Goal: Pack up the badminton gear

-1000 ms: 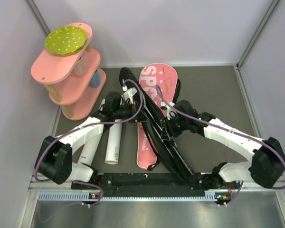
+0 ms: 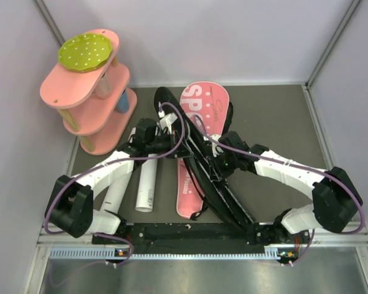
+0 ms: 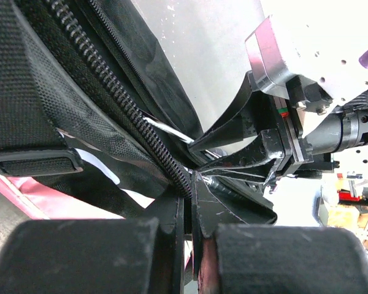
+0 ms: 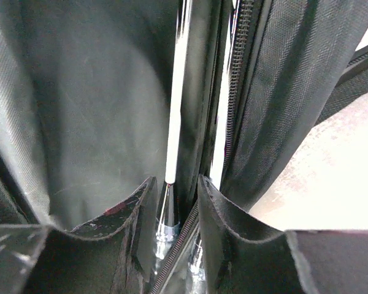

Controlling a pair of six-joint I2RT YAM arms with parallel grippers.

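An open black racket bag (image 2: 208, 196) lies diagonally over a pink bag (image 2: 202, 104) printed with white letters. My left gripper is shut on the bag's zippered edge. In the right wrist view, white racket shafts (image 4: 175, 122) lie inside the black fabric along a zipper. My right gripper is at the black bag's opening, below the left one in the top view, its fingertips part open over the zipper and shafts; whether anything is held between them is unclear.
Two white tubes (image 2: 146, 190) lie left of the bags. A pink shelf (image 2: 104, 135) with a green plate (image 2: 84, 52) stands at the back left. The floor at the right is clear.
My right arm has shifted slightly left along the black bag. My left arm looks unchanged.
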